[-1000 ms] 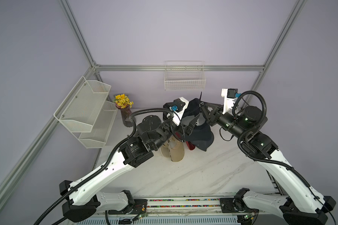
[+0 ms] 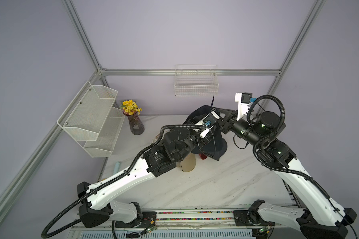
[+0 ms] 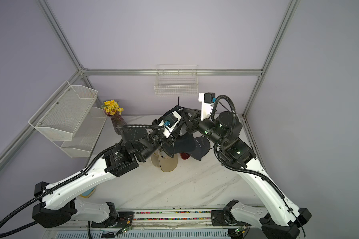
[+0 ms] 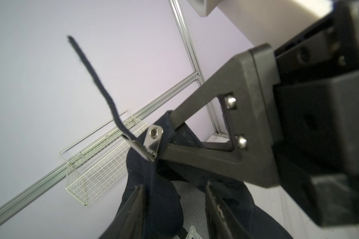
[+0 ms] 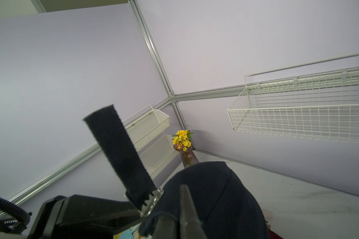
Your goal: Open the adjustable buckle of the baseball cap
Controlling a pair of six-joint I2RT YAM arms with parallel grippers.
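A dark navy baseball cap hangs between the two grippers. In the left wrist view its metal buckle sits beside the right gripper's fingertips, with a loose strap standing up from it. My right gripper is shut on the cap's band at the buckle. My left gripper stands part open just below the buckle, over the cap's fabric. In the right wrist view the strap rises left of the shut fingertips, the buckle at its base.
A vase of yellow flowers stands back left. A mesh shelf hangs on the left wall, a wire basket on the back wall. A tan container and a red object sit under the cap. The rest of the front table is clear except for a light-blue object at the left, partly hidden under the left arm.
Over the last second my left gripper has moved right, in toward the buckle beside the right gripper. The right arm has shifted only slightly.
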